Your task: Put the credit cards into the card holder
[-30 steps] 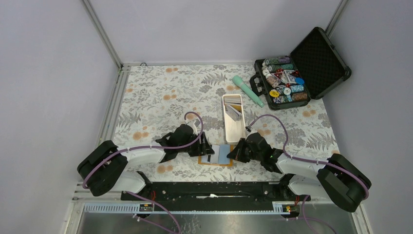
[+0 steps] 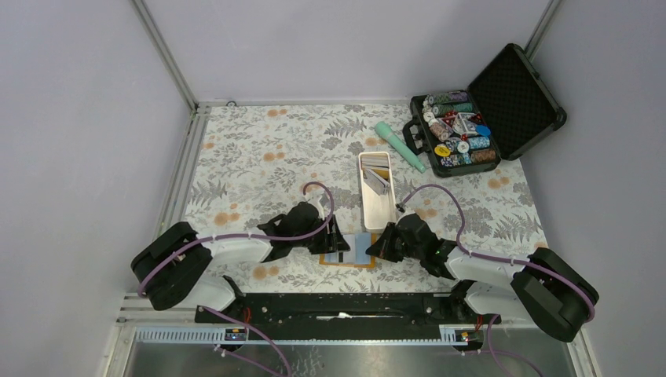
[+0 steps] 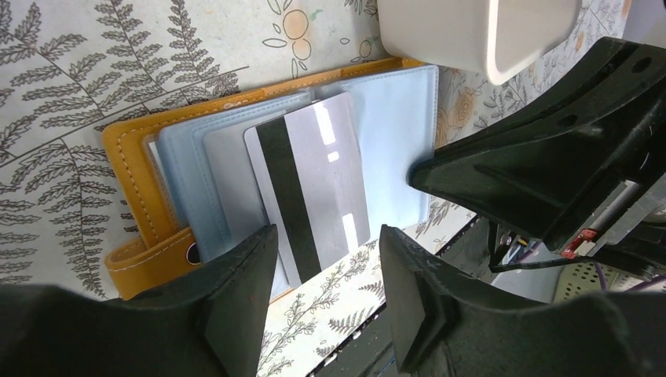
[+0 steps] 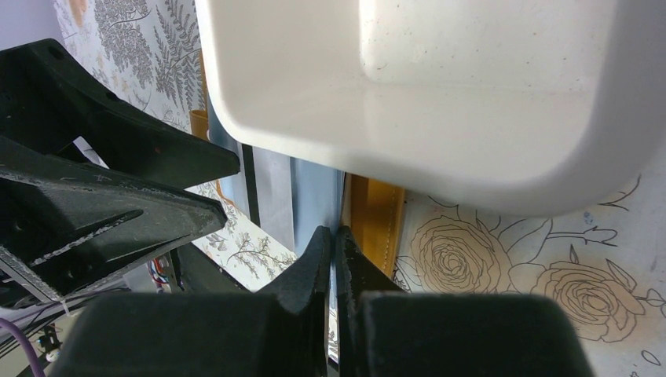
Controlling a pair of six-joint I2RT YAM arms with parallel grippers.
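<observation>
The tan card holder lies unfolded on the table with its light blue sleeves uppermost. A silver card with a black stripe rests on the sleeves; whether its far edge is inside a pocket I cannot tell. My left gripper is partly open over the card's near end, one finger on each side and gaps showing. At the holder's right edge, my right gripper is shut, with a thin strip of blue sleeve showing between its fingertips.
Just behind the holder stands a white tray with several cards at its far end. A green microphone and an open case of poker chips lie farther back. The table's left side is clear.
My left gripper has shifted slightly to the right, and the striped card has slid a little the same way. The right arm and the tray have stayed put.
</observation>
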